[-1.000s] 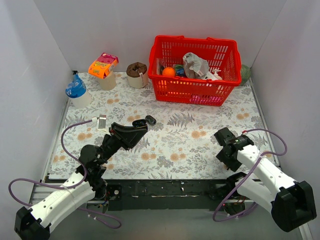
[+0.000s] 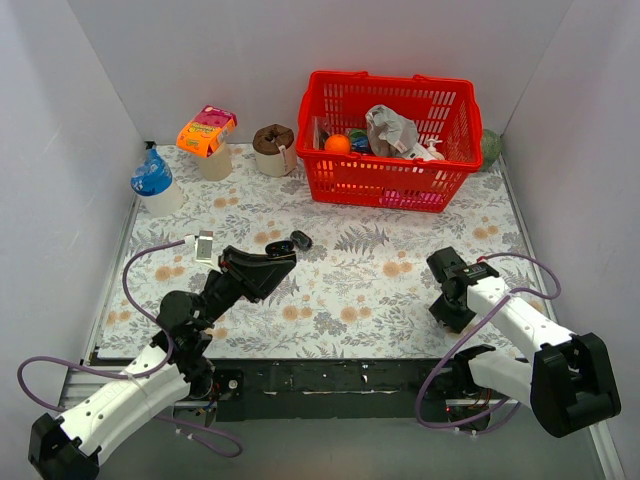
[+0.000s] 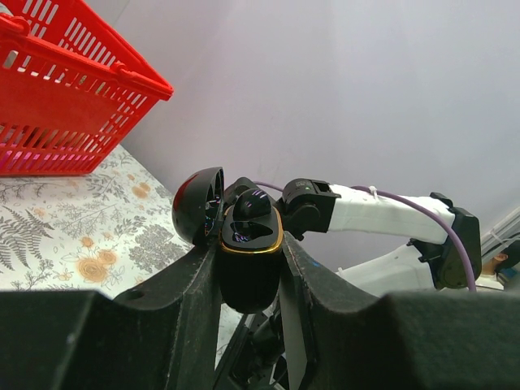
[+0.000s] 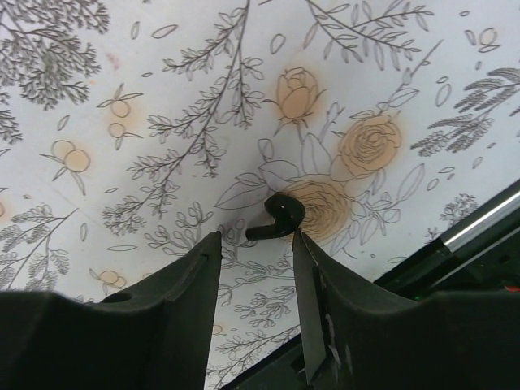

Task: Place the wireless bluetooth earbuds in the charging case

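The black glossy charging case (image 3: 252, 236) is raised with its lid (image 3: 197, 205) standing open, and my left gripper is shut on it. One dark bump, perhaps an earbud, shows in the case from the left wrist view. A single black earbud (image 4: 283, 216) lies on the flowered cloth. My right gripper is pointed down at it, fingers part open; the earbud shows just ahead of the fingertips, close to the right one. Whether they touch it I cannot tell. From the top view the right arm hides this earbud.
A red basket (image 2: 390, 185) filled with goods stands at the back. Along the back left are a blue-and-white bottle (image 2: 155, 180), an orange packet (image 2: 207, 131) on a container and a brown roll (image 2: 274, 150). Mid-table, the cloth (image 2: 370, 270) is clear.
The right arm has shifted slightly left and toward the back in the top view. My left arm and the case it holds stay in place.
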